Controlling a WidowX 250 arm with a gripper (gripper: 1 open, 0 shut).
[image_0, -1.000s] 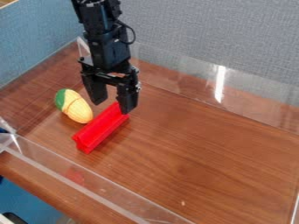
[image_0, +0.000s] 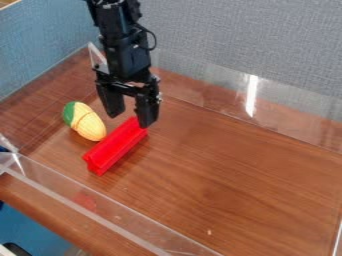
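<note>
My black gripper (image_0: 128, 110) points down over the back end of a red bar (image_0: 115, 146), its fingers parted with a gap between them. The bar lies diagonally on the wooden surface. To its left rests a yellow oval object with a green end (image_0: 84, 122), apart from the fingers. Whether the fingertips touch the red bar cannot be told from this view.
Clear low walls edge the wooden surface (image_0: 241, 200) at the front left and back. The right half is free. Textured grey and blue walls stand behind.
My gripper has shifted very slightly and stays above the red bar's back end. The objects on the surface look unmoved.
</note>
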